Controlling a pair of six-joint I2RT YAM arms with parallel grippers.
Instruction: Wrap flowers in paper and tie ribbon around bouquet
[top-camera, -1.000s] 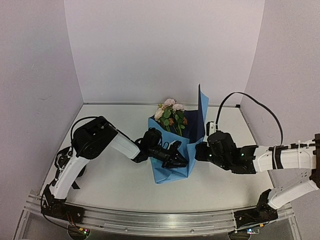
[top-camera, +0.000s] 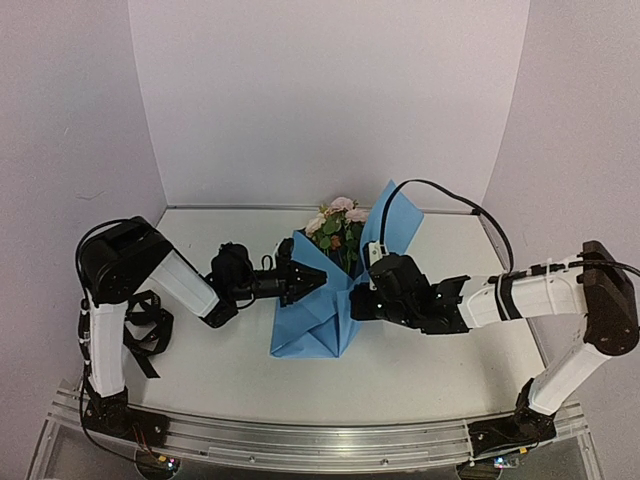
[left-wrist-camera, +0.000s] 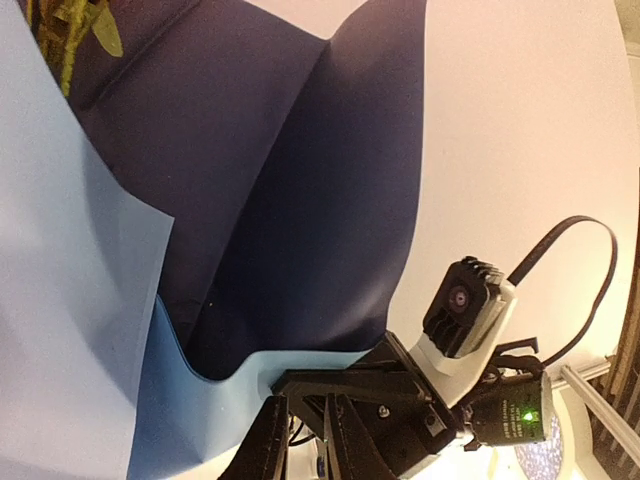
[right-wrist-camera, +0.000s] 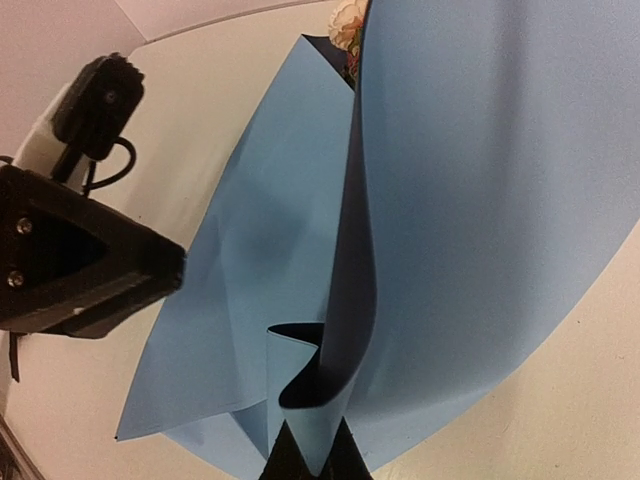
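Note:
The bouquet of pink and peach flowers (top-camera: 337, 222) lies on the blue wrapping paper (top-camera: 305, 335), its stems hidden by the folded left side. My right gripper is shut on a folded edge of the paper, whose right flap (right-wrist-camera: 480, 220) curves up beside it. Over the folded left side is my left gripper (top-camera: 322, 277). In the left wrist view, its fingers (left-wrist-camera: 262, 440) stand a little apart, with no paper visible between them. A few stems (left-wrist-camera: 75, 45) show at that view's upper left.
A loose coil of black strap (top-camera: 150, 325) lies on the white table (top-camera: 220, 375) at the left. Both grippers are close together over the paper. The table's front area is clear.
My left gripper has moved left and slightly back. My right gripper has shifted left with the paper's edge, leaning the right flap further over the bouquet; the wrap has slid left.

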